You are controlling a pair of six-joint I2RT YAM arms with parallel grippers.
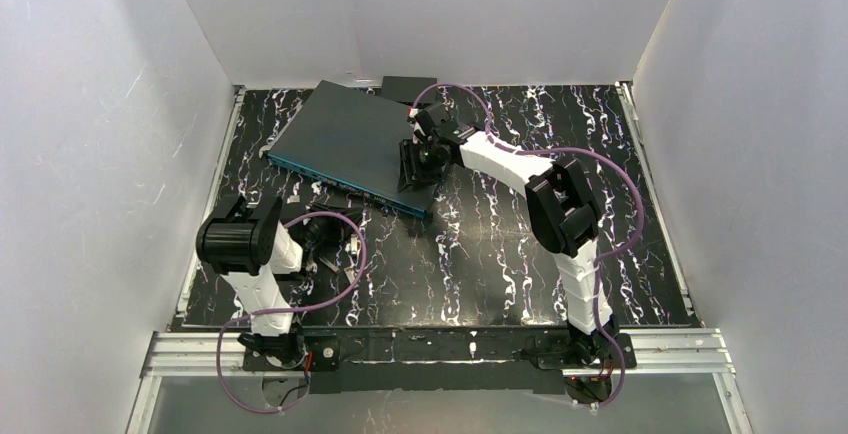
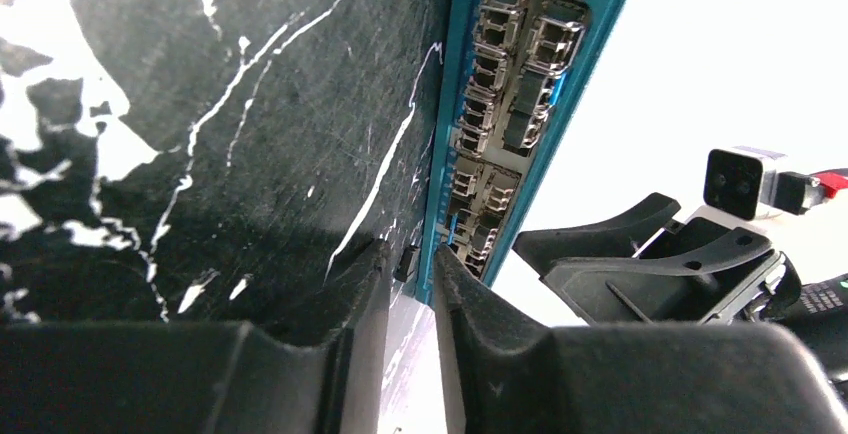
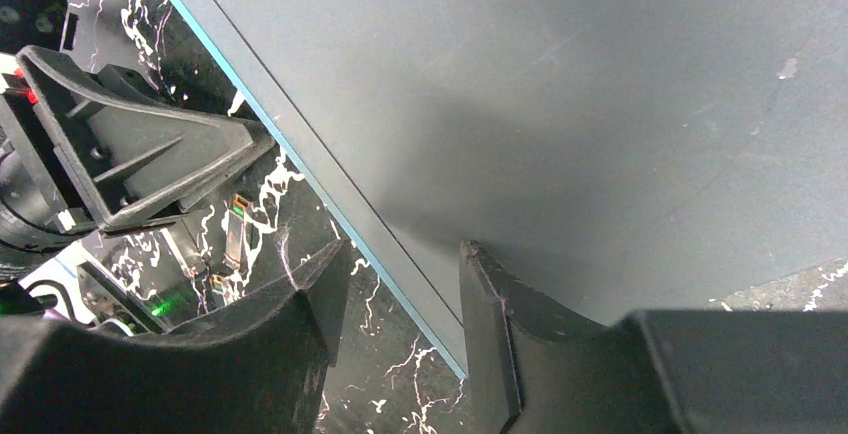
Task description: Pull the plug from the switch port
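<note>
The flat dark switch (image 1: 345, 139) lies at an angle on the marble table, its teal front edge toward the robot. Open metal ports (image 2: 490, 84) line that front in the left wrist view. My left gripper is in front of it, fingers partly open. In the gap between its fingertips a small dark block (image 2: 406, 263) shows beside the teal frame; whether it is the plug, or sits in a port, cannot be made out. My right gripper is low over the switch's right end, fingers apart with the teal edge line passing between them.
Small metal modules (image 3: 235, 231) lie loose on the table before the switch, close to the left arm. A dark flat block (image 1: 409, 89) stands behind the switch. Purple cables run along both arms. To the right, the table is mostly clear.
</note>
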